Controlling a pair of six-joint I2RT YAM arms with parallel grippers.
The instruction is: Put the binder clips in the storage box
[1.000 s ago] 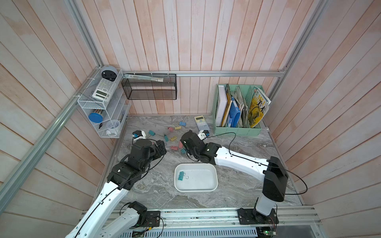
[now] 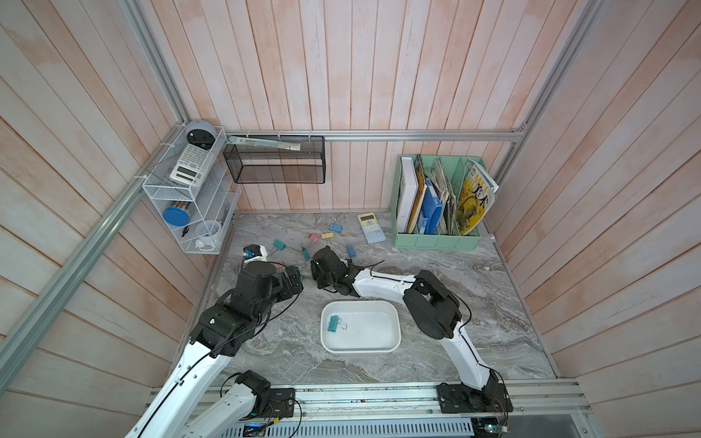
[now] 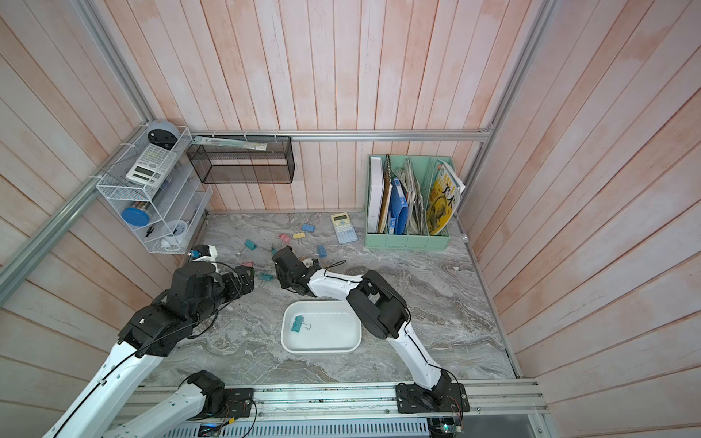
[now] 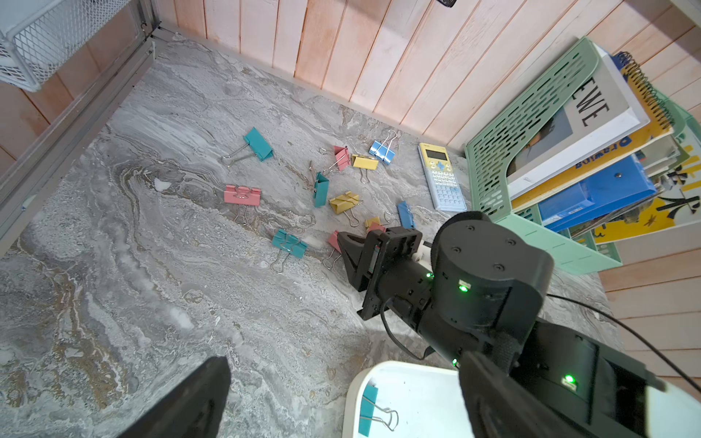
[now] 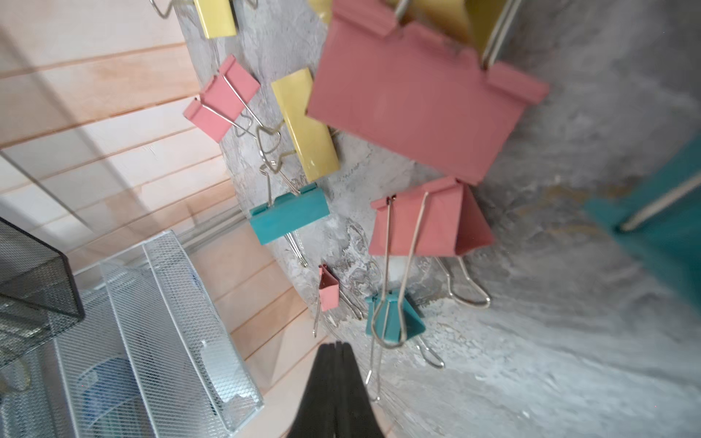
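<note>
Several pink, yellow, teal and blue binder clips lie loose on the marble table, such as a teal clip [image 4: 290, 243] and a pink clip [image 4: 241, 195]. The white storage box [image 2: 360, 349] stands near the front with one teal clip [image 2: 333, 323] inside at its left. My right gripper is low among the clips, its fingers together with nothing showing between them. Ahead of it in the right wrist view are a pink clip [image 5: 423, 226] and a teal clip [image 5: 394, 317]. Left of the clips hovers my left gripper, open and empty.
A calculator [image 2: 371, 227] lies at the back, beside a green file holder [image 2: 436, 241] full of books. A wire shelf [image 2: 191, 191] stands at the left wall. Both arms are close together above the clips. The table's right side is clear.
The right arm has folded lower, and its gripper has moved left and down among the clips, now covering some of them. There my right gripper closed its fingers but missed the pink clip just ahead of it. The left arm has shifted only slightly. The clip in the box is unmoved.
</note>
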